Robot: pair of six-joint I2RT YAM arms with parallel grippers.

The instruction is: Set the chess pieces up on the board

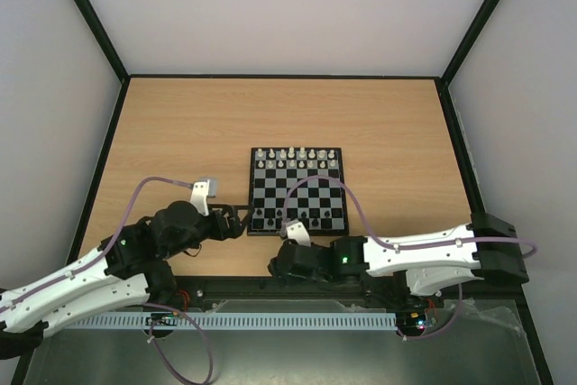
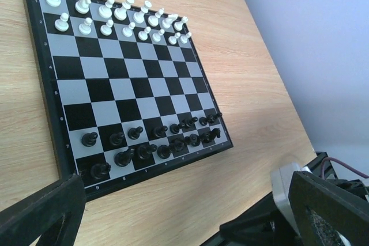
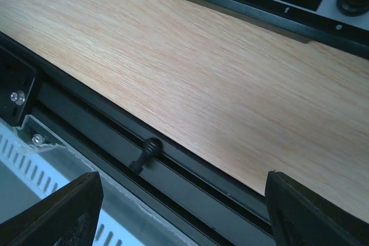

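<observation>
The chessboard (image 2: 104, 90) lies on the table, with two rows of white pieces (image 2: 120, 13) along its far side and two rows of black pieces (image 2: 124, 157) along its near side. My left gripper is open and empty, just left of the board's near corner in the top view. In front of the board's near edge, my right gripper has its fingers (image 3: 75, 205) well apart, with nothing held between them. A small black pawn-shaped piece (image 3: 149, 148) lies tipped in the dark rail beyond those fingers. The right arm hides part of the near edge from above.
The dark rail (image 3: 109, 136) runs along the table's front edge, with a pale slotted strip (image 3: 34, 171) beyond it. Bare wooden table (image 1: 198, 114) surrounds the board behind and to both sides.
</observation>
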